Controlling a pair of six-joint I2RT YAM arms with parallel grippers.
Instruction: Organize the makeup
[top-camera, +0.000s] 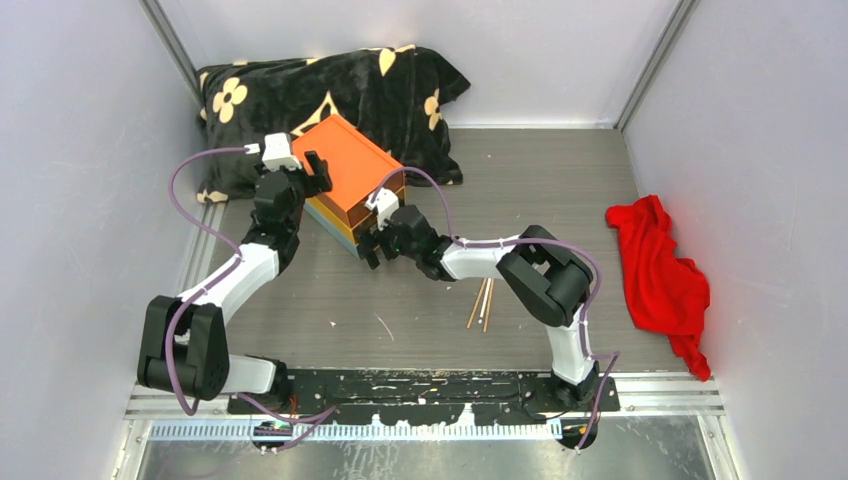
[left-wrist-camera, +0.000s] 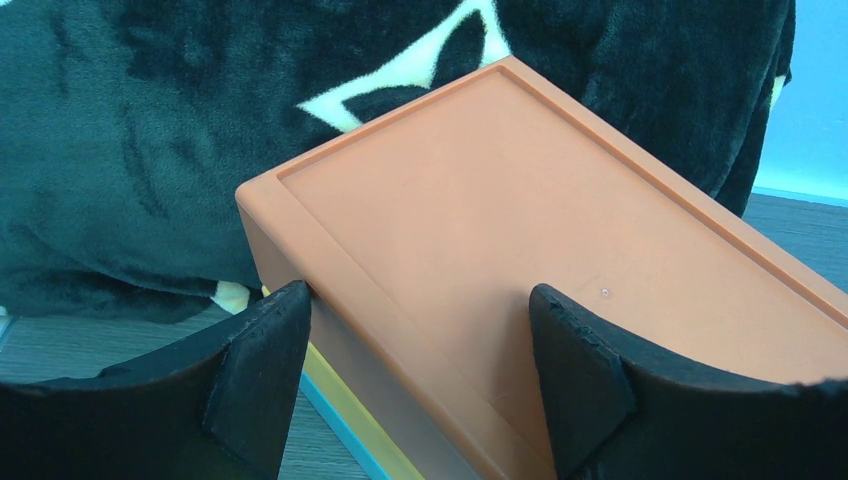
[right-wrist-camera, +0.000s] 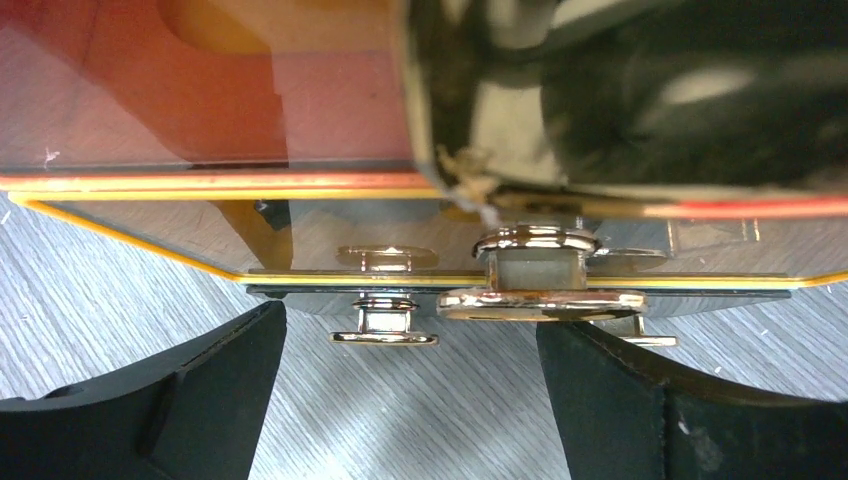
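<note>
A stacked drawer box, orange over yellow and blue (top-camera: 345, 160), stands at the back left. My left gripper (top-camera: 314, 173) is clamped on the top edge of the orange lid (left-wrist-camera: 650, 240), one finger outside and one on top. My right gripper (top-camera: 369, 249) is at the box's front, its fingers open and spread below the metal knobs. A large knob (right-wrist-camera: 540, 305) is between and just above those fingertips, with smaller knobs (right-wrist-camera: 383, 337) behind it on lower drawers.
A black flowered blanket (top-camera: 230, 120) lies behind the box. Several thin sticks (top-camera: 473, 310) lie below the right arm. A red cloth (top-camera: 655, 270) lies at the right. The floor between has free room.
</note>
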